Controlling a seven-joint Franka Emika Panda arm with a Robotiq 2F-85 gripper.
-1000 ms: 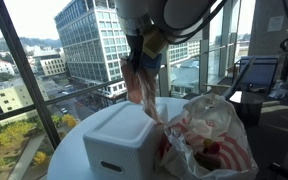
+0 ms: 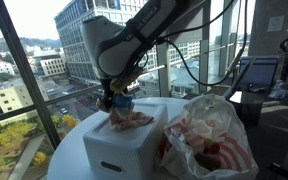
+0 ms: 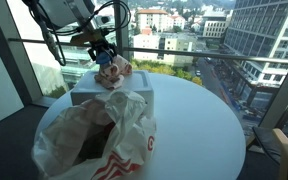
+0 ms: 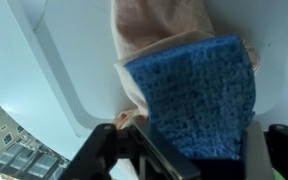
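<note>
A pinkish-beige cloth (image 2: 131, 119) lies bunched on top of an upturned white bin (image 2: 124, 150). My gripper (image 2: 121, 97) is low over it, pointing down. In the wrist view a blue textured piece (image 4: 194, 90) covers much of the beige cloth (image 4: 149, 25) and reaches back between the dark fingers. These stand apart on either side of the blue piece, and whether they press on it cannot be made out. From the second exterior view, the cloth (image 3: 115, 72) appears directly under the gripper (image 3: 106, 55).
A white plastic bag (image 2: 209, 140) with red print stands on the round white table (image 3: 199, 130), close beside the bin. Much of the tabletop on its other side is bare. Tall windows surround the table, and a chair (image 3: 279, 145) is at the edge.
My gripper has come down over the bin. The cloth, hanging long from it a second ago beside the bin, now rests crumpled on the bin's top.
</note>
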